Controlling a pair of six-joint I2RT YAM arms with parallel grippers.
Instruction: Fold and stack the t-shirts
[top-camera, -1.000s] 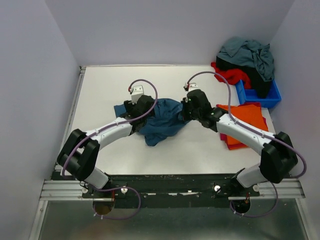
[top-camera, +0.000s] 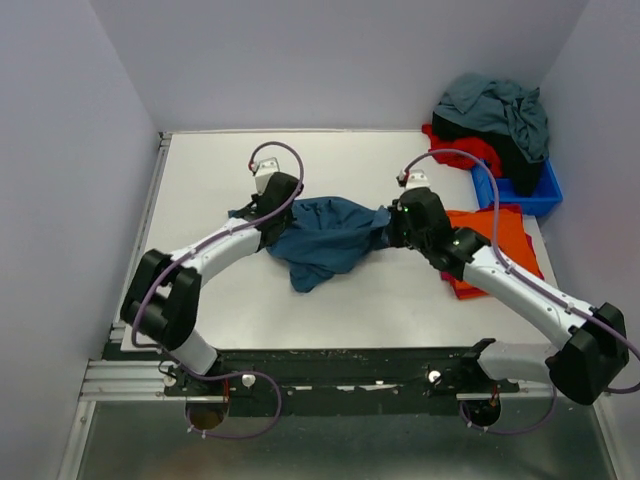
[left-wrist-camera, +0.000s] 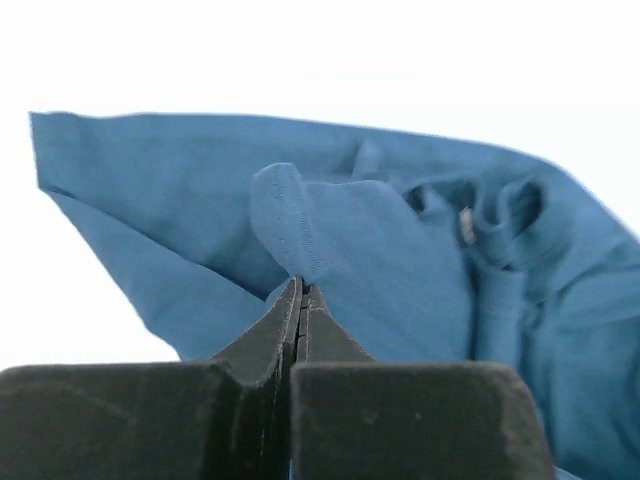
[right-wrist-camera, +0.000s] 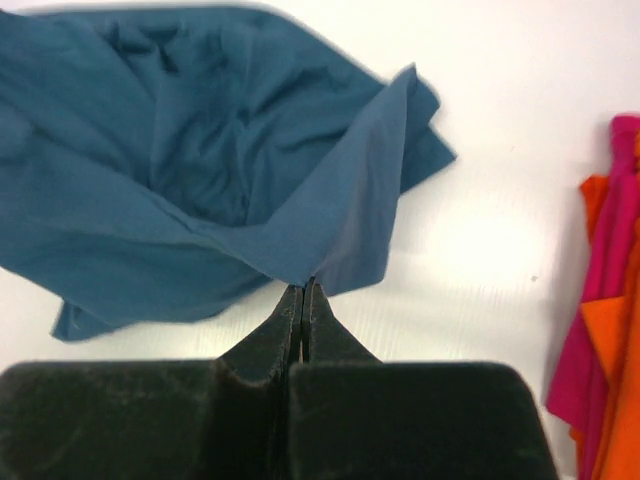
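A crumpled dark teal t-shirt (top-camera: 325, 240) lies on the white table. My left gripper is shut on a raised fold of it at the shirt's left part, seen close in the left wrist view (left-wrist-camera: 370, 250). My right gripper is shut on a corner flap at the shirt's right end, which is drawn up toward the fingertips in the right wrist view (right-wrist-camera: 340, 200).
A stack of orange and pink folded shirts (top-camera: 505, 240) sits at the right of the table. Behind it, a blue bin (top-camera: 540, 195) holds teal, black and red clothes (top-camera: 490, 110). The table's front and back left are clear.
My right gripper has moved rightward, drawing the shirt's right end out with it. My left gripper has shifted slightly left.
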